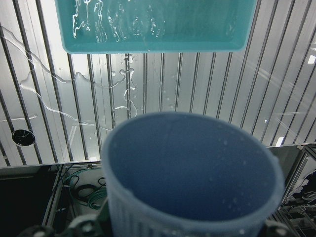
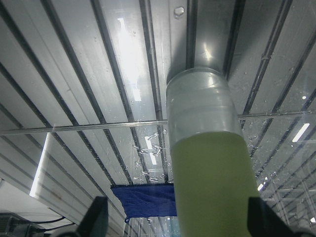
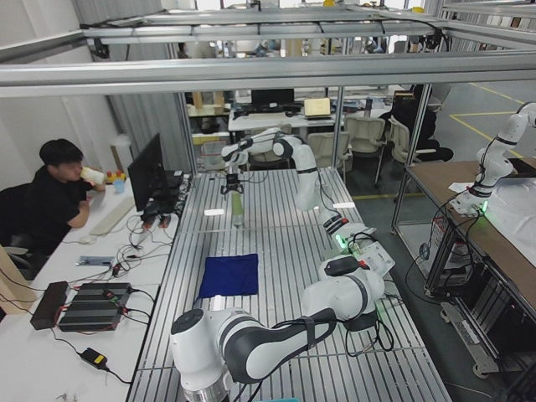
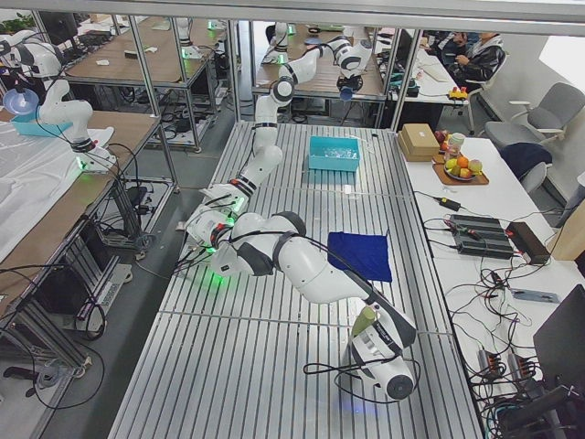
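Note:
A blue cup (image 1: 192, 168) fills the lower left wrist view, with my left gripper shut on it, fingers mostly hidden behind it; in the camera right view it hangs above the far end (image 4: 347, 92). A teal bin (image 4: 334, 155) with water in it lies beyond. A green bottle with a clear end (image 2: 207, 173) is at my right gripper (image 3: 234, 186), upright in the camera left view; whether the fingers grip it is unclear. A dark blue cloth (image 3: 229, 276) lies on the slatted table (image 3: 285, 243).
Water puddles lie on the slats beside the bin. A side desk (image 4: 457, 302) holds electronics, cables and a fruit tray (image 4: 462, 176). Bare slats surround the cloth.

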